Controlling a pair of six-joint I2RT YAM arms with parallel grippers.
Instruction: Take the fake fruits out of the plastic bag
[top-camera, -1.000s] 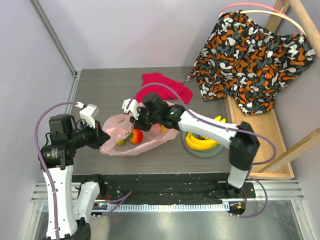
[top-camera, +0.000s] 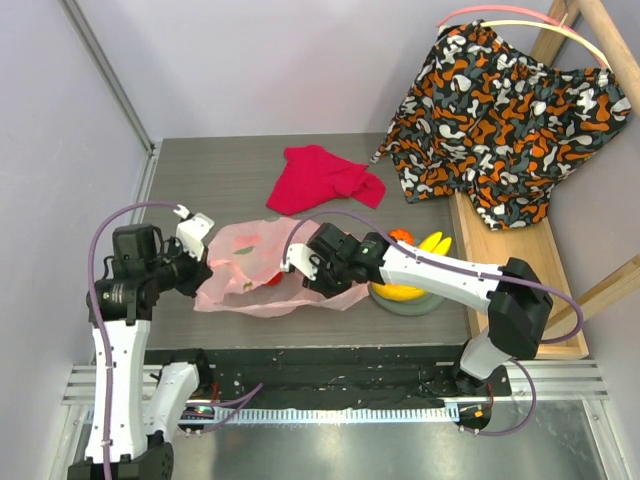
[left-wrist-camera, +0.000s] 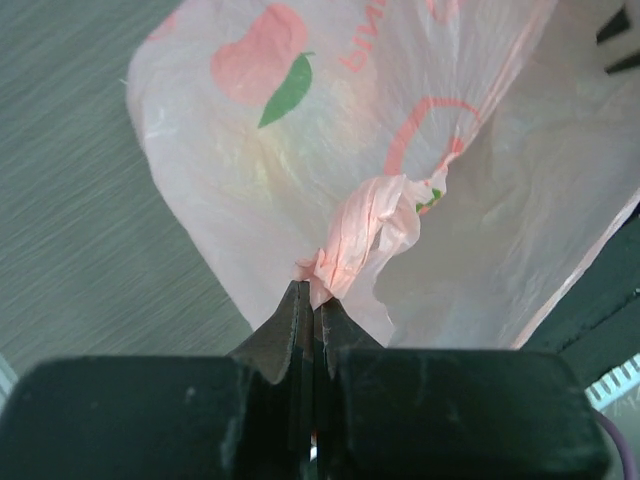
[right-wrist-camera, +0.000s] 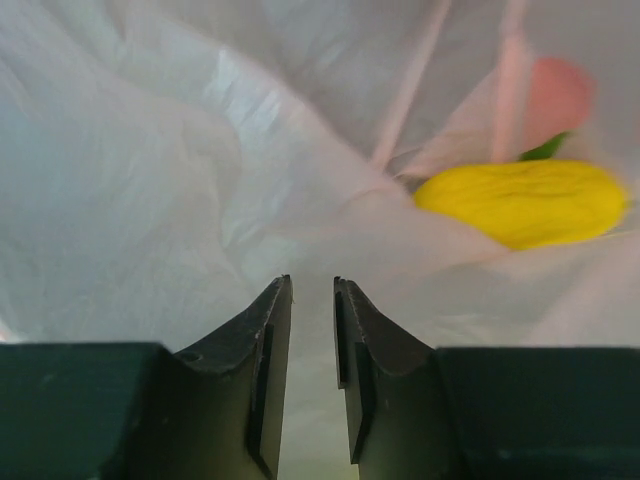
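Observation:
The translucent pink plastic bag (top-camera: 262, 297) lies with its mouth spread in the middle of the table. My left gripper is shut on a twisted, bunched part of the bag's edge. Over the bag's right half is my right gripper (top-camera: 318, 288); its fingers (right-wrist-camera: 262, 370) are apart with only bag film behind them and no fruit in the gap. Ahead and to the right of them, a yellow fruit (right-wrist-camera: 525, 203) is partly covered by film. A bit of red fruit (top-camera: 275, 279) shows inside the bag, mostly hidden.
A green plate (top-camera: 410, 306) to the right holds yellow bananas (top-camera: 398, 292), partly behind my right arm. An orange-red fruit (top-camera: 401, 236) shows beyond that arm. A red cloth (top-camera: 318, 180) lies behind the bag. Patterned fabric (top-camera: 500, 115) hangs at the back right.
My right gripper has moved rightward and lower along the bag. The red fruit, plainly seen a second ago, is now mostly covered. The left gripper stays at the bag's left edge, nearly still.

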